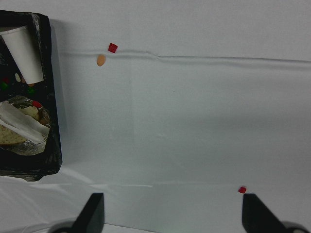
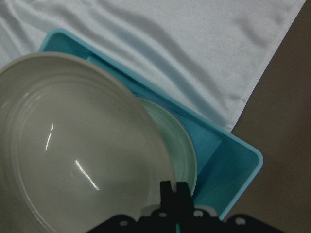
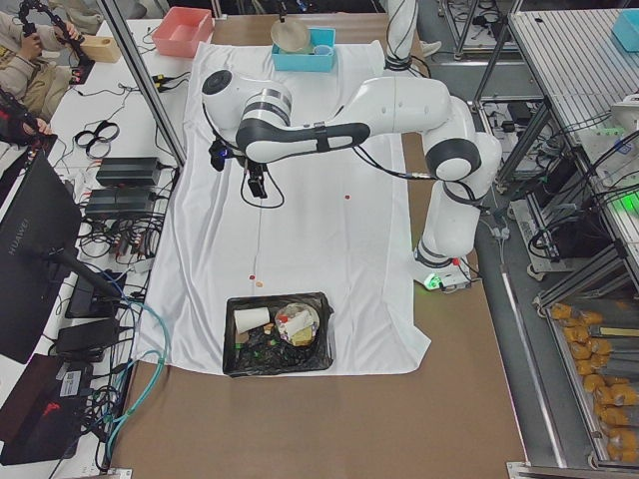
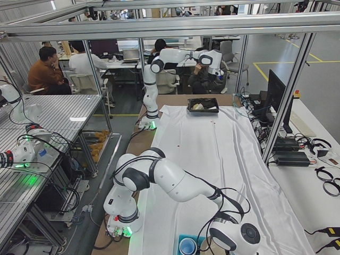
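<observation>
My right gripper is shut on the rim of a beige plate (image 2: pixel 82 141), held over a blue bin (image 2: pixel 228 179) that holds a pale green dish (image 2: pixel 177 141); in the left camera view the plate (image 3: pixel 291 33) covers part of that bin (image 3: pixel 304 62). My left gripper hangs open over the white cloth (image 1: pixel 184 121). Below it lie red bits (image 1: pixel 112 48) and an orange bit (image 1: pixel 101 60), beside a black bin (image 1: pixel 53 145) holding a paper cup (image 1: pixel 24 56), foil and scraps.
A pink bin (image 3: pixel 183 30) sits on the side table, beside a metal frame post. A monitor (image 3: pixel 35 259), cables and dark boxes crowd the left side. The middle of the cloth is mostly clear.
</observation>
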